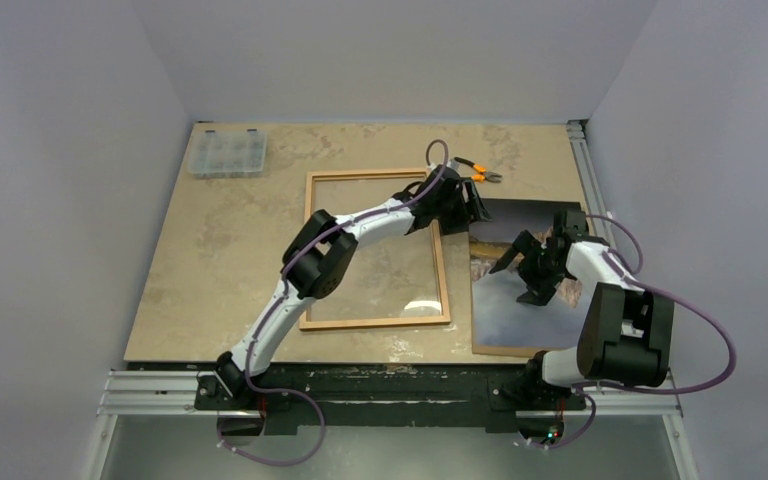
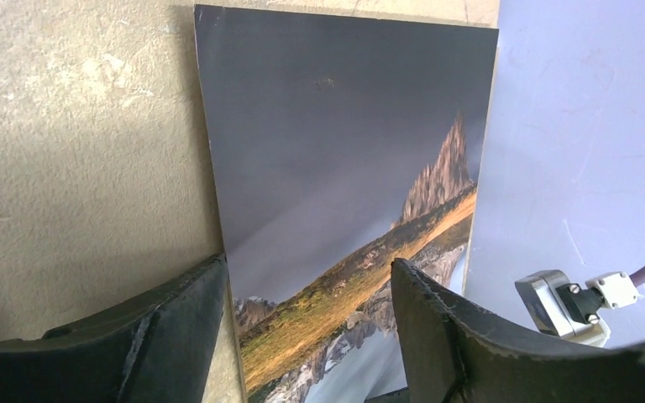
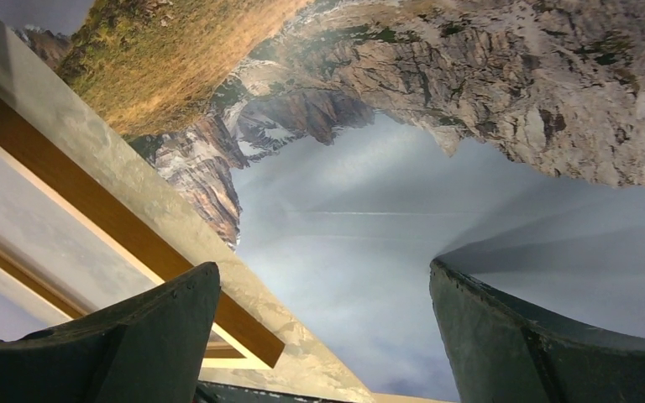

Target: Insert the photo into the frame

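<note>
The photo [image 1: 520, 320], a mountain landscape with dark and blue-grey areas, lies flat at the table's right side. Left of it lies the wooden frame [image 1: 375, 323] with a clear pane [image 1: 370, 285] inside. At the photo's upper left edge my left gripper stands part open; one fingertip [image 2: 214, 273] is right at that edge, the other over the picture. Whether they touch it, I cannot tell. My right gripper is open over the photo's middle, nothing between its fingers. Both arms cover parts of the photo, and the left one also crosses the frame.
Orange-handled pliers [image 1: 480, 171] lie just behind the photo. A clear compartment box [image 1: 228, 153] stands at the back left. A metal rail [image 1: 590, 175] runs close along the table's right edge. The table's left part is bare but for the compartment box.
</note>
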